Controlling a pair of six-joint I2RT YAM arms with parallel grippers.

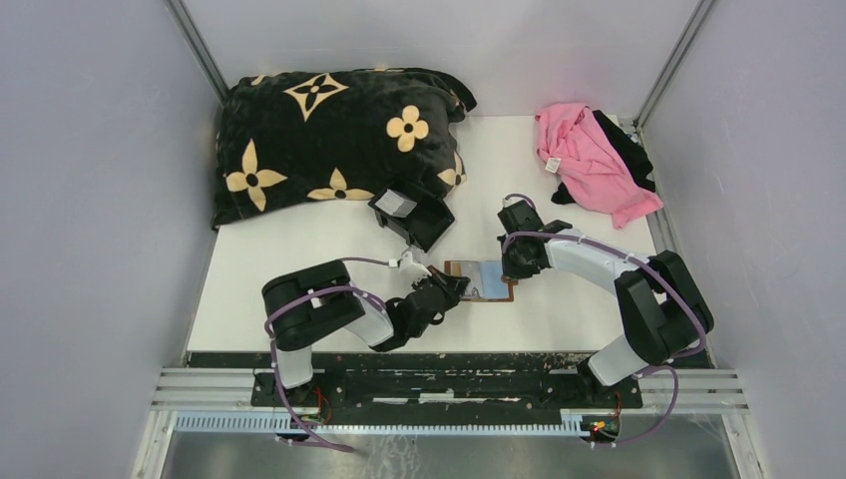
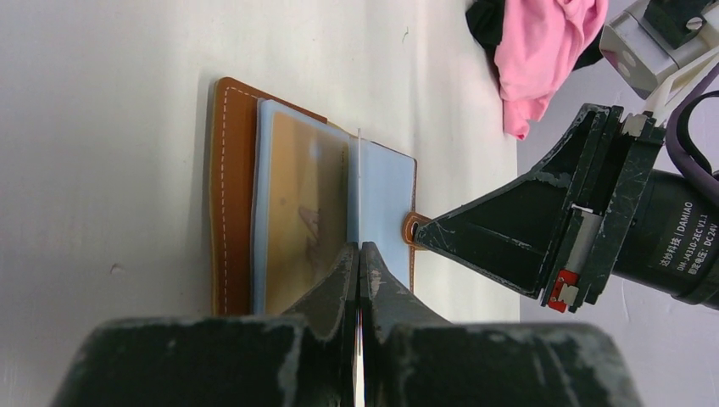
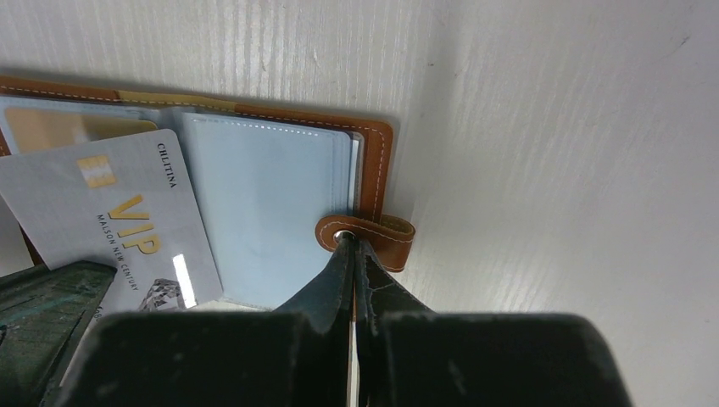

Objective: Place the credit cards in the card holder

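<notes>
The brown card holder (image 1: pixel 513 291) lies spread open on the table, with light-blue sleeves (image 3: pixel 263 186) and a brown snap strap (image 3: pixel 392 248) at its right edge. A gold card (image 2: pixel 297 203) sits in its left sleeve. My left gripper is shut on a silver VIP card, seen edge-on as a thin upright line in the left wrist view. The card is over the holder's middle, apparently outside the sleeves. My right gripper is shut with its tips at the strap's snap; whether it grips the strap is hard to see.
A black box (image 1: pixel 429 222) with a pale insert stands behind the holder, near a black patterned pillow (image 1: pixel 344 140). Pink cloth (image 1: pixel 589 160) lies at the back right. Bare table surrounds the holder on both sides.
</notes>
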